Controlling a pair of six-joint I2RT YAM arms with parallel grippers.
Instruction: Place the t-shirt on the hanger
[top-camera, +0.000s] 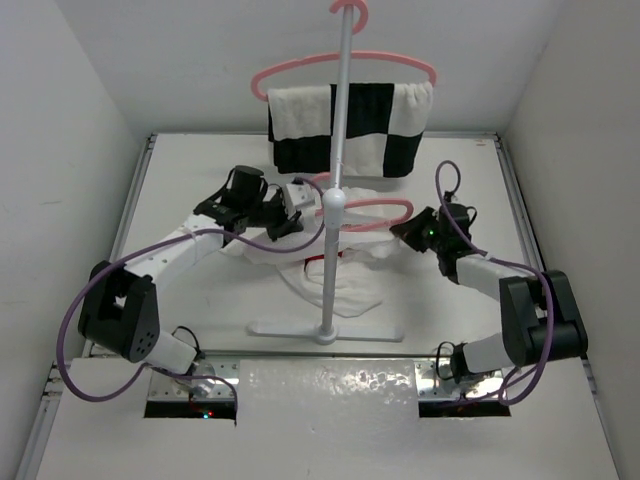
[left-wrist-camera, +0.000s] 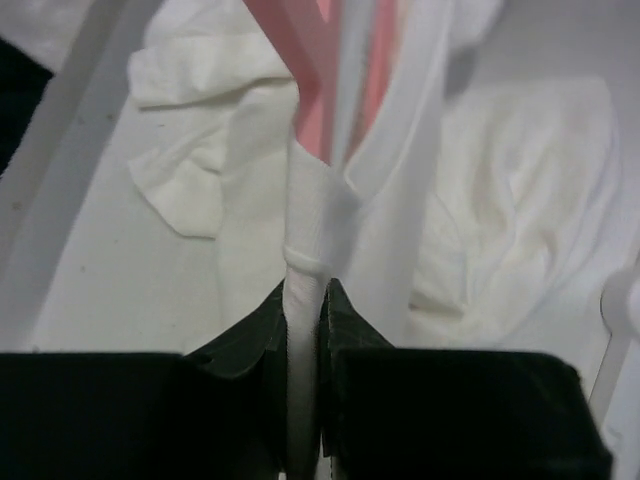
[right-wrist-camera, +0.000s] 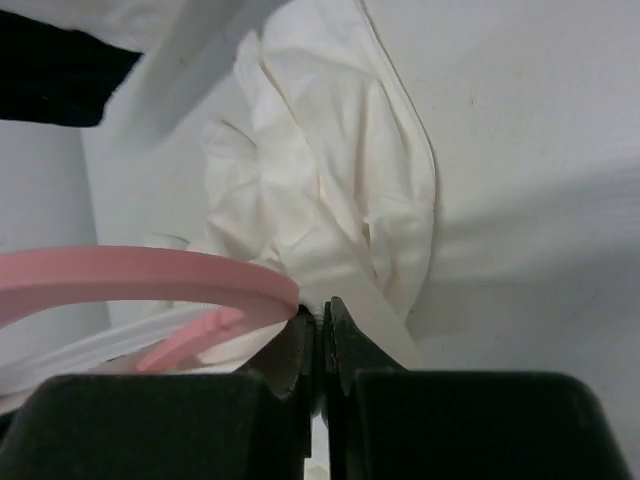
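Observation:
The white t-shirt (top-camera: 330, 290) lies crumpled on the table around the stand's foot and rises around the lower pink hanger (top-camera: 375, 228). My left gripper (top-camera: 285, 225) is shut on a fold of white cloth; in the left wrist view that fold (left-wrist-camera: 318, 200) wraps over pink hanger bars. My right gripper (top-camera: 398, 232) is shut at the hanger's right end; in the right wrist view white cloth shows at its fingertips beside the pink curve (right-wrist-camera: 200, 268). What exactly sits between those fingers is hard to tell.
The white stand (top-camera: 340, 130) stands centrally between my arms. A checkered towel (top-camera: 390, 115) hangs on the upper pink hanger (top-camera: 300, 60) at the back. Bare table (top-camera: 470, 190) shows at the right and left.

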